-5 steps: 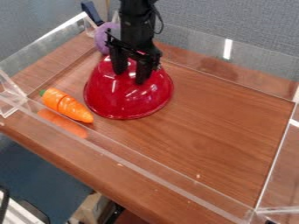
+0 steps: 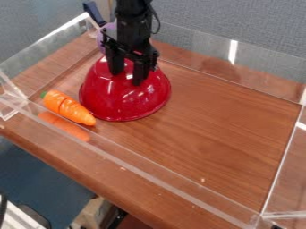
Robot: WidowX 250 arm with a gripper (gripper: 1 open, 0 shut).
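A glossy red dome-shaped object point(image 2: 125, 100), like an upturned bowl, rests on the wooden table at centre left. My black gripper point(image 2: 129, 61) hangs over its top, fingers pointing down at it; whether they are open or shut, or touch it, is unclear. An orange toy carrot point(image 2: 67, 106) lies to the left of the dome. A purple object point(image 2: 104, 33) sits behind the gripper, largely hidden.
Clear plastic walls edge the wooden table point(image 2: 221, 139), whose right half is bare. A blue item stands at the back left corner, partly hidden by the purple one.
The gripper has moved slightly left and up since a second ago, and the red dome has shifted slightly left with it, less of the purple object showing.
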